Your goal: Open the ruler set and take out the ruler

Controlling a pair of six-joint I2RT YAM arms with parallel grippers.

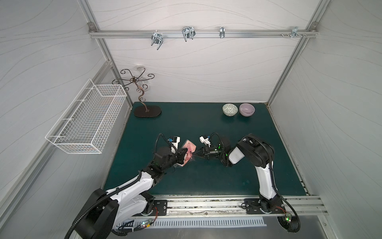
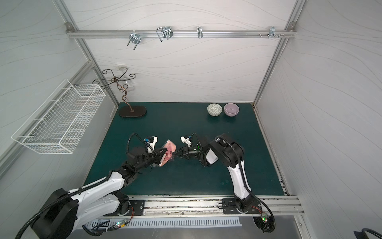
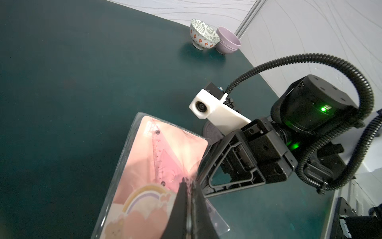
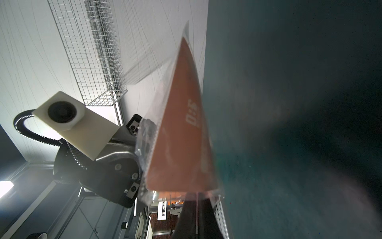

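Observation:
The ruler set (image 3: 139,159) is a pink pouch in clear plastic, showing a pink ruler (image 3: 157,151) inside, held up between my two grippers. My left gripper is shut at its lower edge, pinching the thin pouch. My right gripper points at the pouch from the right, its fingertips shut on a thin part at the pouch's edge. In the right wrist view the pouch is seen edge-on as an orange-pink panel with a clear sleeve.
A patterned bowl (image 1: 229,109) and a lilac bowl (image 1: 246,109) stand at the back right. A metal stand (image 1: 147,112) is at the back left, and a wire basket (image 1: 89,119) hangs on the left wall. The table around the grippers is clear.

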